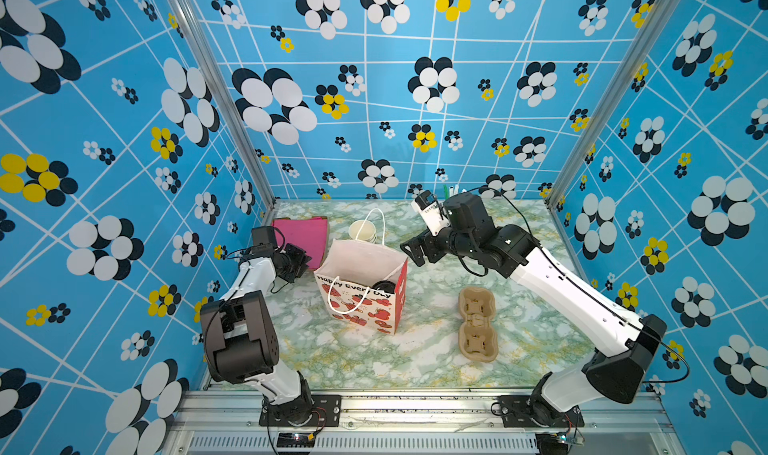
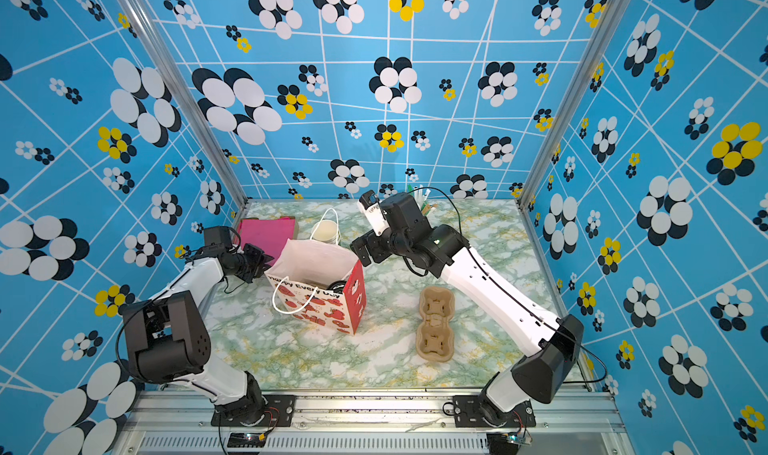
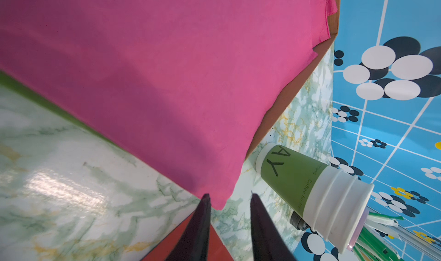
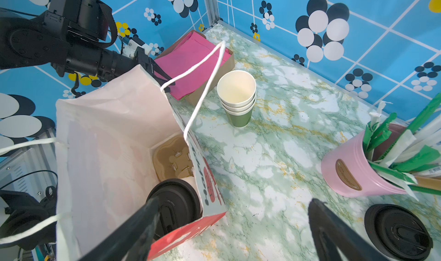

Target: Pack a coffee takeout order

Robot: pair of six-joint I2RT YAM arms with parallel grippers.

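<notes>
Pink napkins lie stacked in a shallow cardboard box at the back left. My left gripper is partly open at the stack's near corner; that corner shows between its fingertips, but contact cannot be told. The paper bag stands upright and open at centre left. Inside it are a black-lidded cup and a brown carrier. Right of the bag, my right gripper hangs wide open with nothing between its fingers.
Stacked paper cups stand behind the bag. A pink bucket of straws and a black lid are at right. Another carrier lies at front right. The table between is clear.
</notes>
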